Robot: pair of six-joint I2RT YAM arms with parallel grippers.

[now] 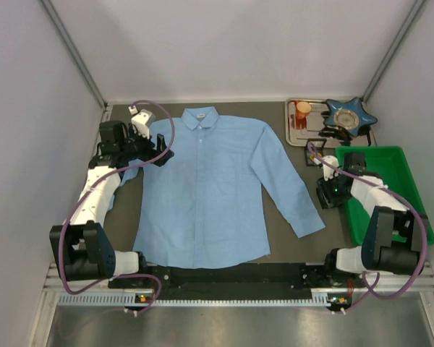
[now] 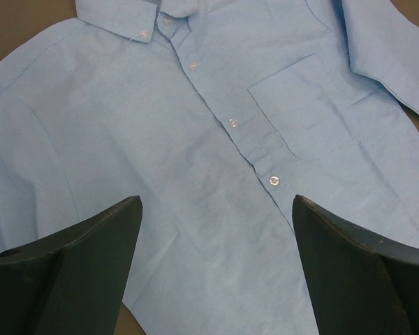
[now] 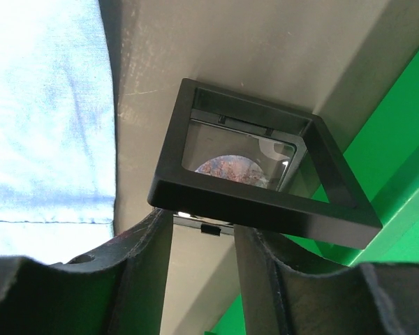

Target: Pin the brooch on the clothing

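A light blue shirt (image 1: 202, 188) lies spread on the table. My left gripper (image 1: 154, 153) hovers over its upper left, fingers open and empty (image 2: 218, 272). At the right, a black open frame (image 3: 269, 202) stands by the green bin, with a clear case holding a small round mottled piece (image 3: 230, 169) inside, possibly the brooch. My right gripper is at the frame's near side, its fingers part open around the lower edge; whether they touch it is unclear.
A green bin (image 1: 390, 166) takes up the right side. A metal tray (image 1: 298, 133) with an orange cup (image 1: 303, 108) and a blue star-shaped dish (image 1: 360, 114) sits at the back right.
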